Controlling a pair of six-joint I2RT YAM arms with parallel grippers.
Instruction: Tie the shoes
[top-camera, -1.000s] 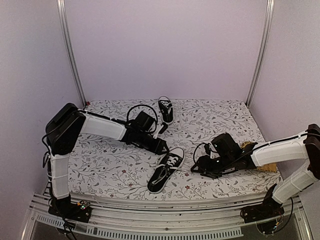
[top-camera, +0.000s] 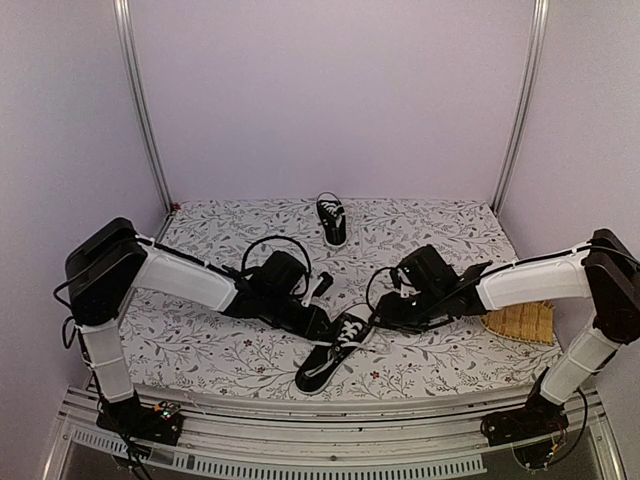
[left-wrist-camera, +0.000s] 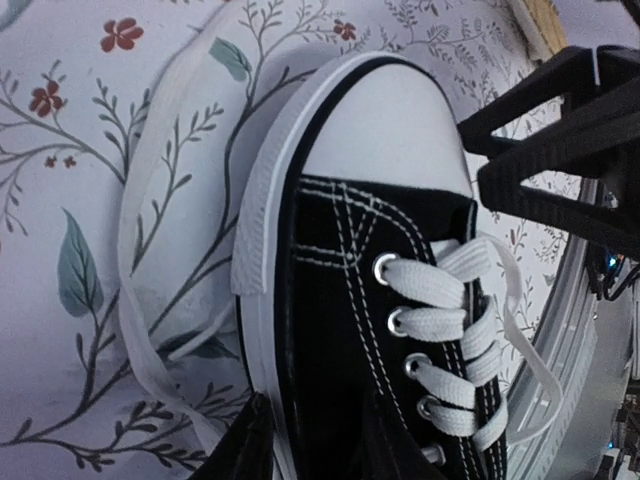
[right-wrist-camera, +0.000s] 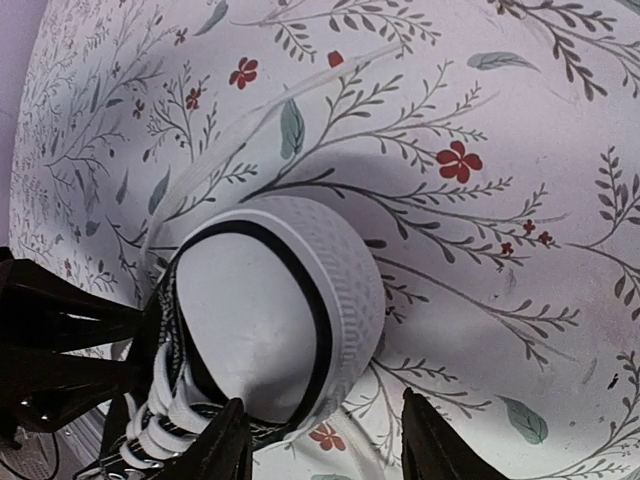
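The near black-and-white shoe (top-camera: 318, 372) lies on the table with its toe away from the front edge. My left gripper is down at its side, with the black side of the shoe (left-wrist-camera: 325, 350) between its fingers, shut on it. Beside the toe, my right gripper stands open; a white lace (right-wrist-camera: 358, 440) lies on the table below the gap between its fingers. Another long lace (left-wrist-camera: 130, 220) lies loose on the shoe's other side. Crossed laces (left-wrist-camera: 435, 325) run through the eyelets.
The second shoe (top-camera: 332, 222) stands at the back middle, apart from both arms. A woven tan piece (top-camera: 520, 322) lies at the right edge, partly behind the right arm. Between the near shoe and the back shoe, the flowered table (top-camera: 400, 225) is mostly clear.
My left gripper has come forward to the near shoe's side. My right gripper has moved left and back, close to the toe. The arms now crowd the shoe from both sides.
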